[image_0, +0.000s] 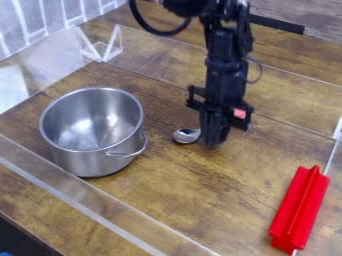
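My black gripper (214, 128) is down at the middle of the wooden table (160, 210), over a spoon with a silver bowl (186, 136) and a pinkish-red handle (239, 114). The fingers are low over the spoon's handle, which they mostly hide. I cannot see whether anything is between them. A steel pot (92, 131) with a wire handle stands to the left, and a red elongated object (301, 207) lies at the front right.
A clear plastic piece (104, 45) stands at the back left near a white brick-patterned wall. The front middle and back of the table are mostly clear.
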